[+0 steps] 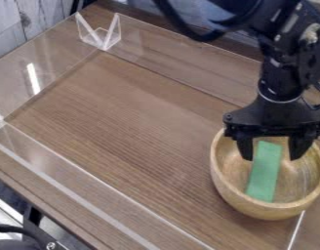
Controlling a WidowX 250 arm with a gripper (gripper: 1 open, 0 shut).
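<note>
A wooden bowl (pixel 229 183) sits at the lower right of the table, with a green elongated object (pixel 263 179) lying inside it. My black gripper (pixel 269 143) hangs over the back part of the bowl, open, its fingers apart above the upper end of the green object. The far rim of the bowl is partly hidden behind it.
The wooden table (pixel 124 117) is clear across the middle and left. A translucent white rack-like item (pixel 98 29) stands at the back left. A dark cable runs at the lower left edge.
</note>
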